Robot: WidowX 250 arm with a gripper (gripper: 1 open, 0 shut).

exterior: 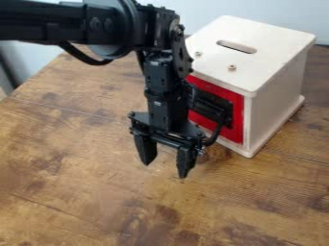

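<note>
The black gripper point(166, 165) hangs over the wooden tabletop with its two fingers apart, pointing down, and nothing between them. It is in front of and left of a pale wooden box point(274, 91) with a slot in its top and a red front panel point(232, 137). The arm partly hides that red panel.
The wooden table point(90, 192) is clear to the left and in front of the gripper. A pale wall is behind, and the arm reaches in from the top left.
</note>
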